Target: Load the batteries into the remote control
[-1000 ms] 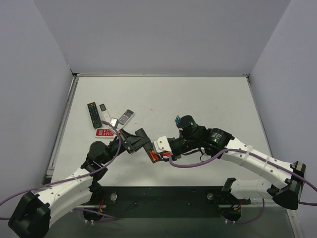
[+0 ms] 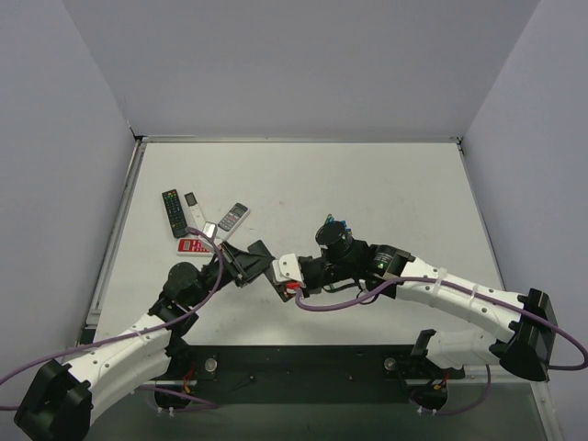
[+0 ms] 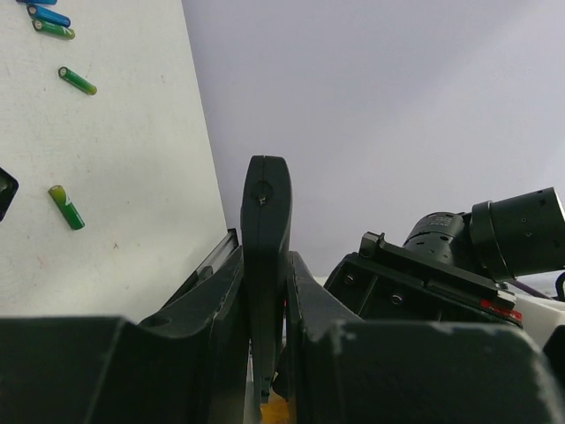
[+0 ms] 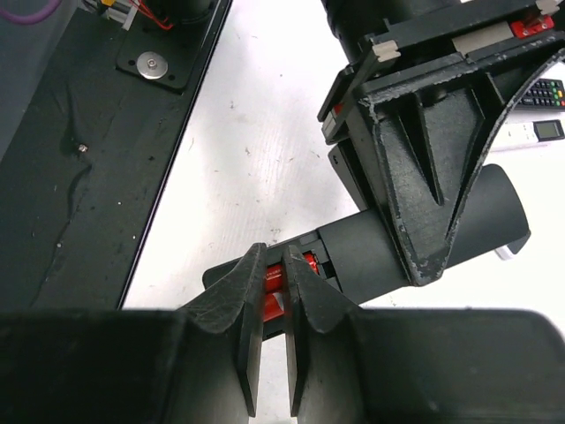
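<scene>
A black remote hangs over the table, my left gripper [image 2: 258, 257] shut on it; in the left wrist view it stands edge-on between the fingers. Red batteries show in its open compartment in the right wrist view. My right gripper has its fingertips at that compartment, over the red batteries [image 4: 303, 263]; it is shut, and whether a battery is held between the tips is hard to see. Several loose green batteries [image 3: 66, 208] and blue batteries [image 3: 48, 16] lie on the table in the left wrist view.
Other remotes lie at the left of the table: a black one [image 2: 175, 213], a silver one [image 2: 232, 218], a white one and a red one [image 2: 193, 246]. The back and right of the white table [image 2: 386, 175] are largely clear. A dark edge runs along the front.
My right arm has shifted slightly left and toward the front, its fingertips now further over the compartment. The left gripper and remote have stayed nearly still.
</scene>
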